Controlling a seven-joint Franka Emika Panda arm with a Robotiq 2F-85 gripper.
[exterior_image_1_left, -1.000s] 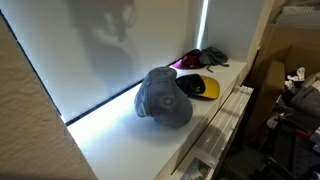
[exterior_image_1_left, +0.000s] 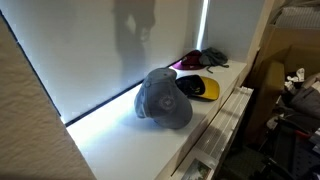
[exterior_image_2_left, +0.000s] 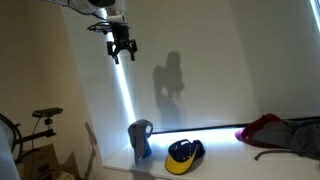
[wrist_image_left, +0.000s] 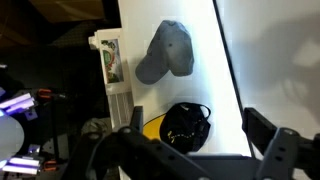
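My gripper (exterior_image_2_left: 122, 50) hangs high above the white shelf, open, with nothing between its fingers. From the wrist view, its two dark fingers (wrist_image_left: 258, 130) stand wide apart over the shelf. A grey cap (exterior_image_1_left: 164, 98) sits at the near end in exterior view 1; the same grey cap (wrist_image_left: 168, 52) shows farther up in the wrist view. Behind it lies a black cap with a yellow brim (exterior_image_1_left: 203, 88), seen from the front as the black-and-yellow cap (exterior_image_2_left: 183, 154). At the far end rest a maroon cap (exterior_image_2_left: 263, 130) and a dark grey cap (exterior_image_1_left: 212, 57), close together.
A pale wall (exterior_image_2_left: 210, 80) rises along the shelf's back edge. The white shelf (exterior_image_1_left: 115, 145) has bare room at its near end. Along its front runs a slotted white strip (exterior_image_1_left: 225, 125), with a dark area beyond. Cardboard (exterior_image_2_left: 40, 160) stands at the left in exterior view 2.
The shadow on the wall has shifted right and taken a narrower shape since a second ago. None of the caps has moved.
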